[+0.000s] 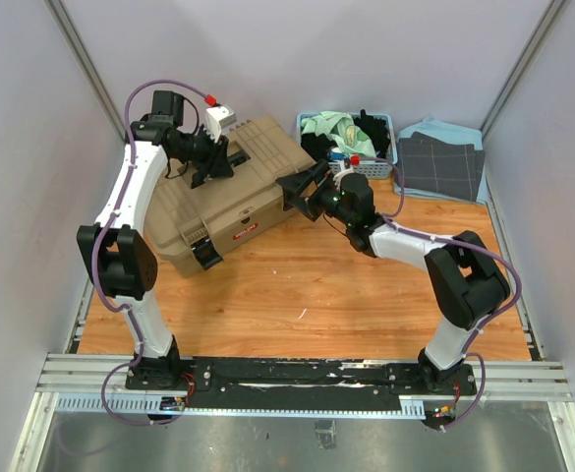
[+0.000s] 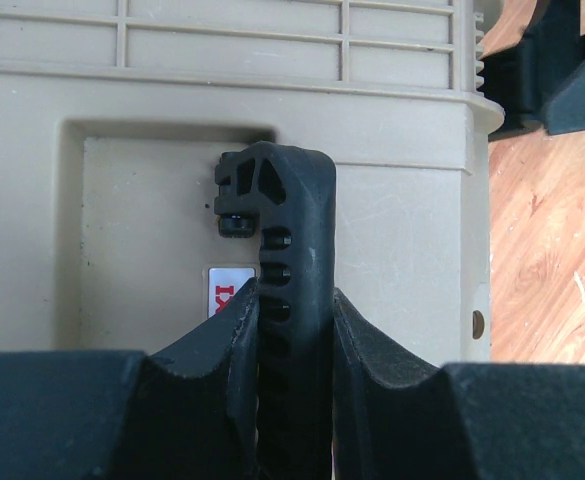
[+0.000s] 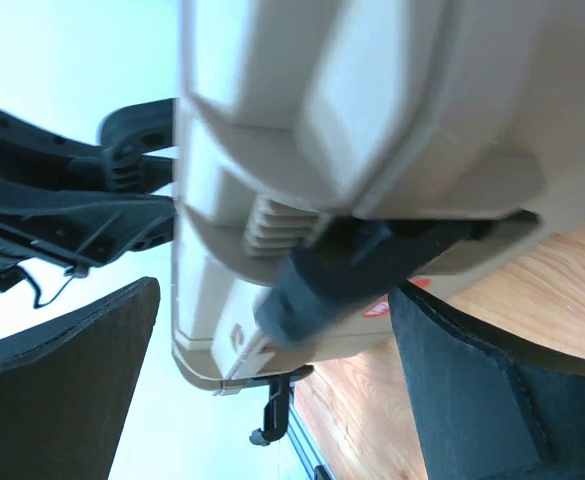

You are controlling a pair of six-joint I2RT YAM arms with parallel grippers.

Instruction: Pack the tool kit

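The tool kit is a large tan case (image 1: 253, 192) lying at an angle at the back left, its lid down. My left gripper (image 1: 209, 173) is over the lid; in the left wrist view its fingers (image 2: 207, 355) press both sides of the black carry handle (image 2: 297, 250), shut on it. At the case's front right corner, my right gripper (image 1: 294, 200) stands open. A black latch (image 3: 342, 280) shows between its spread fingers in the right wrist view, blurred and not visibly gripped. Another black latch (image 1: 206, 253) is at the front left.
A light blue basket (image 1: 373, 169) with green and black cloths stands at the back, just behind the right gripper. Folded dark and light blue cloths (image 1: 439, 165) lie at the back right. The wooden table (image 1: 297, 305) is clear in front.
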